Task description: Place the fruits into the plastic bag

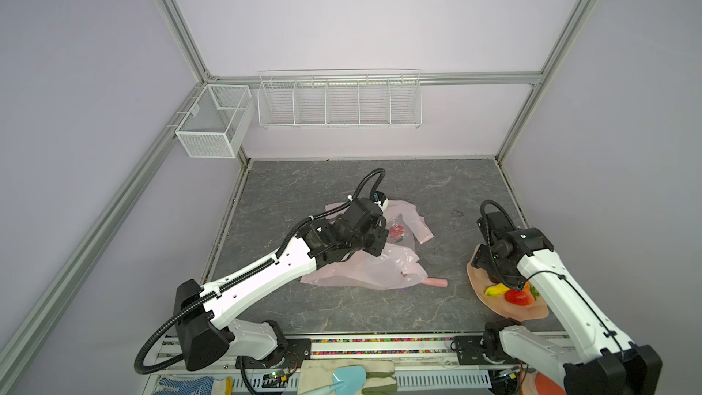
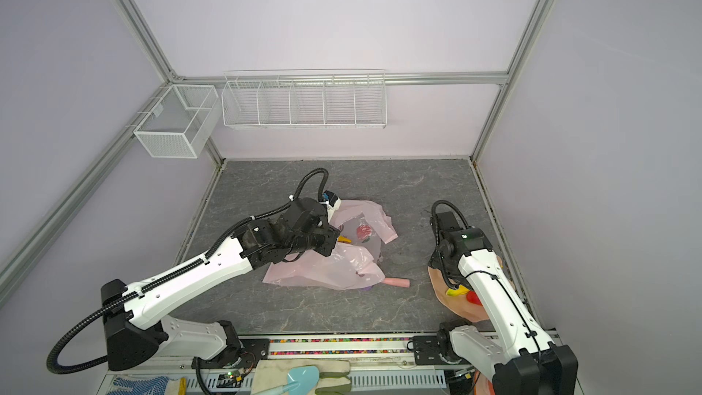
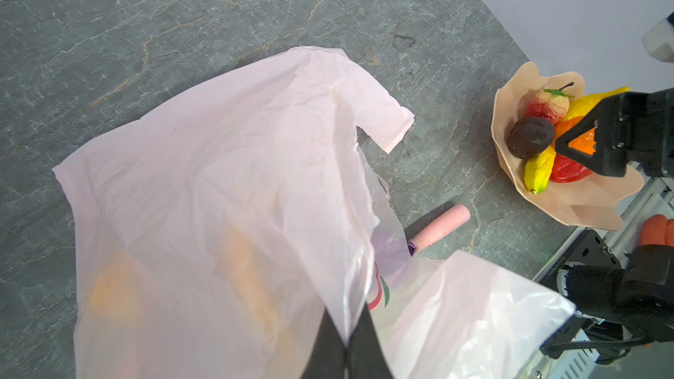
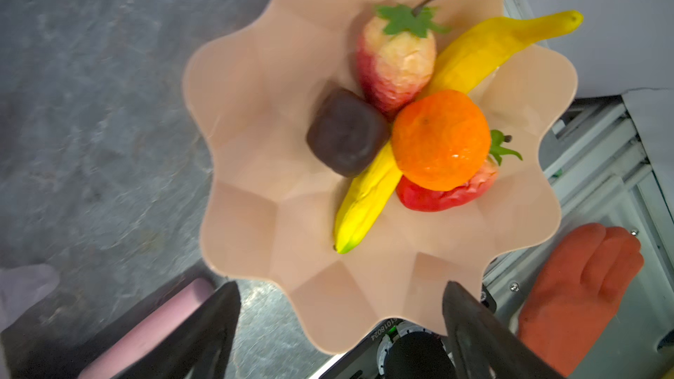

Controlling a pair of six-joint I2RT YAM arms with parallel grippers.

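Note:
My left gripper is shut with the edge of the pinkish plastic bag (image 3: 210, 168) pinched between its fingertips, lifting that side of the film. Blurred orange-yellow shapes show through the bag. In the right wrist view, my right gripper stands open over the peach scalloped bowl (image 4: 242, 224), nothing between its fingers. The bowl holds an orange (image 4: 441, 140) lying on a yellow banana (image 4: 365, 196), a dark round fruit (image 4: 349, 132), a pale-red strawberry (image 4: 396, 59) and a red fruit (image 4: 442, 195) partly under the orange.
A pink-handled tool (image 3: 441, 226) sticks out from under the bag, between it and the bowl. White wire baskets (image 1: 340, 101) hang on the back wall. Grey tabletop is bare behind the bag.

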